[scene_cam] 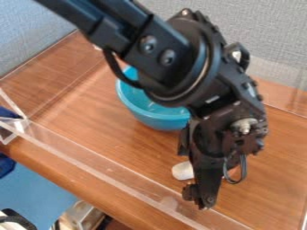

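My black gripper point(206, 184) is low over the wooden table at the right of the view, open, its fingertips near the clear strip along the front edge. A small white object point(182, 171) lies just left of the fingers, partly hidden by them. Behind the arm sits a turquoise bowl point(146, 110), partly covered by the arm.
The wooden table point(84, 108) is clear on the left. A transparent low barrier point(108, 169) runs along its front and left edges. A dark blue item point(6, 113) lies at the left edge. A grey wall stands behind.
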